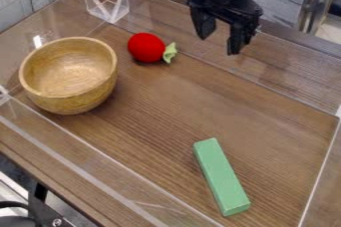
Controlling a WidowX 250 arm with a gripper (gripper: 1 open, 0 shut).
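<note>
My black gripper [221,32] hangs at the top centre over the back of the wooden table; whether its fingers are open or shut is hard to tell, and nothing clearly shows held. A red tomato-like thing [146,47] with a green leafy top lies left of and below the gripper. A tan bowl [70,77] sits at the left. A long green block [220,176] lies at the front right.
A small clear rack-like object [108,4] stands at the back left. The middle and right of the table [200,107] are otherwise clear.
</note>
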